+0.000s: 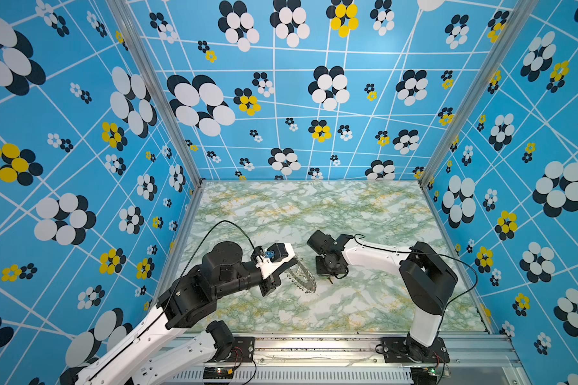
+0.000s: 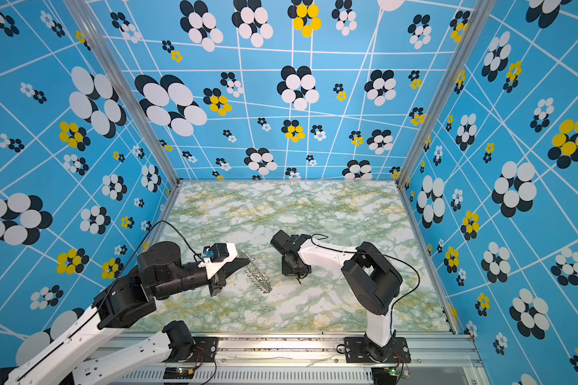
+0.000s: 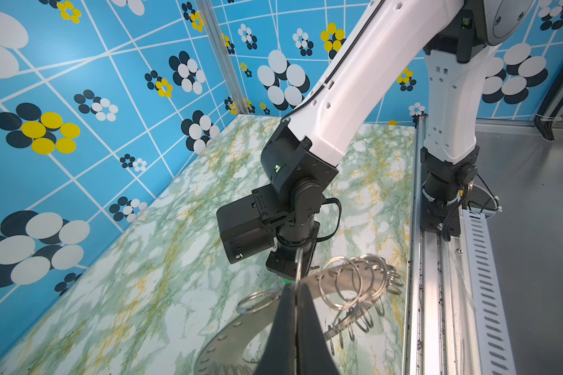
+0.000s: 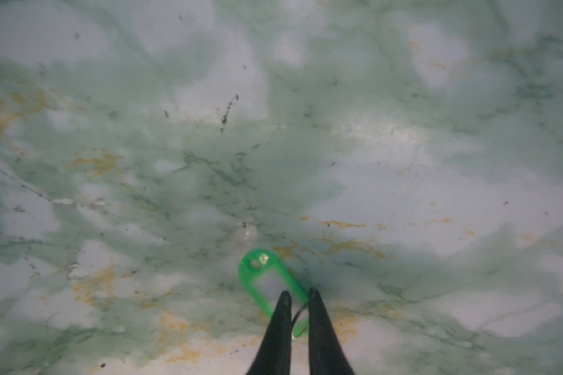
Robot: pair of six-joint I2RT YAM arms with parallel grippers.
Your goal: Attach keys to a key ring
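Observation:
My left gripper is shut on a thin metal ring, seen edge-on in the left wrist view. From it hangs a large flat silvery loop (image 3: 234, 340) strung with several small metal rings (image 3: 341, 282). In the top left view this loop (image 1: 302, 278) hangs between the two arms. My right gripper points down at the table, its fingers slightly apart. Just by its tips is a green-framed key tag (image 4: 254, 282) with a clear middle and a holed end away from the fingers. A thin dark curved wire shows between the fingers; whether they touch it I cannot tell.
The green-and-white marbled table (image 1: 366, 205) is bare at the back and on the right. My left arm's own base and lower link sit at the front left. Blue patterned walls enclose the back and sides.

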